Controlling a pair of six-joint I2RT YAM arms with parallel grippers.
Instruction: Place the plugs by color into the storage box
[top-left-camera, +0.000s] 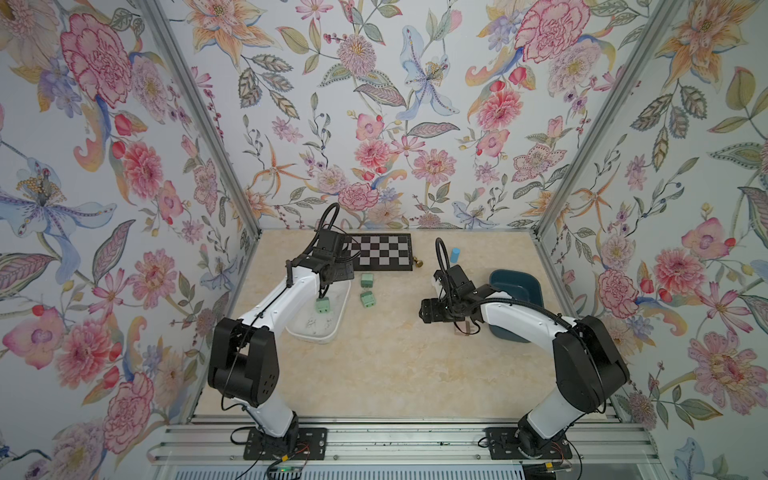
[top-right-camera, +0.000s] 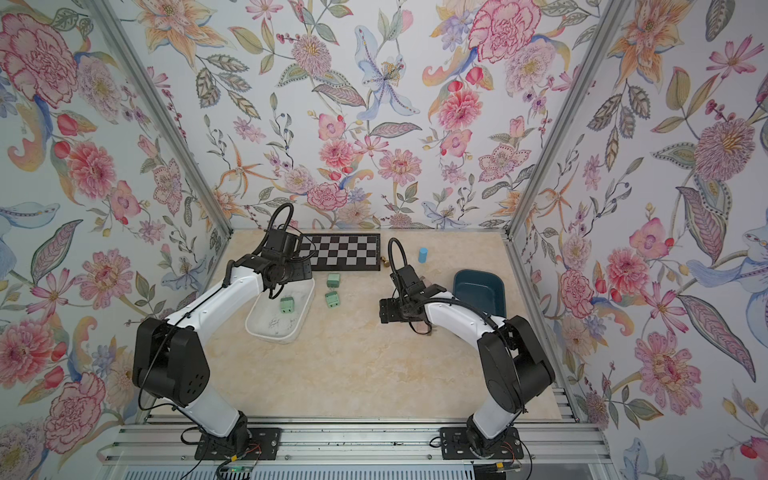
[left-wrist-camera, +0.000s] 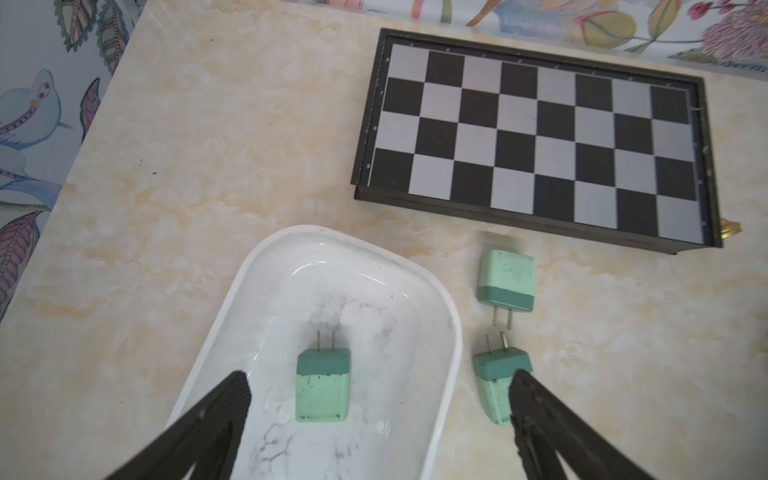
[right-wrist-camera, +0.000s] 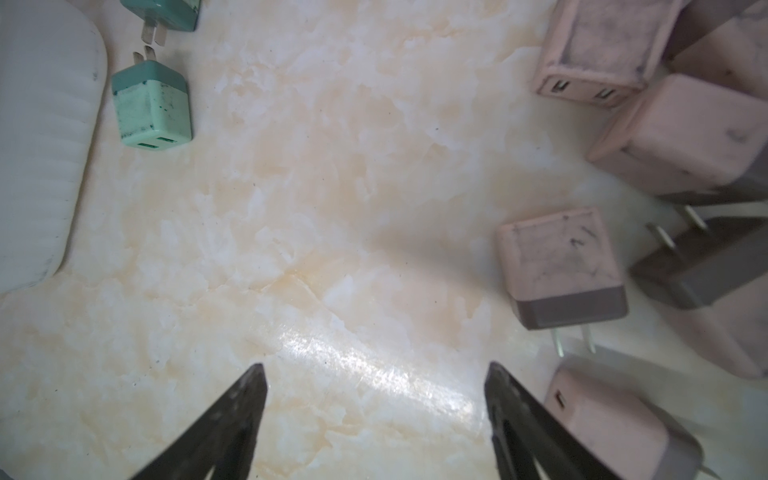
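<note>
A green plug (left-wrist-camera: 323, 393) lies in the white box (left-wrist-camera: 445, 320), prongs toward the chessboard. Two more green plugs lie on the table right of that box: one farther back (left-wrist-camera: 507, 276), one nearer (left-wrist-camera: 497, 385). Above the box, my left gripper stands open and empty. Several pink plugs (right-wrist-camera: 564, 264) cluster at the right in the right wrist view, one (right-wrist-camera: 612, 420) close by the right finger. My right gripper has its fingers apart over bare table, nothing between them. A dark teal box (top-left-camera: 516, 278) stands beyond the right arm, its inside mostly hidden.
A chessboard case (left-wrist-camera: 536, 136) lies behind the white box, with a small gold object (left-wrist-camera: 729, 228) at its right end. A blue cylinder (top-left-camera: 455, 254) stands at the back. The table's middle and front are clear.
</note>
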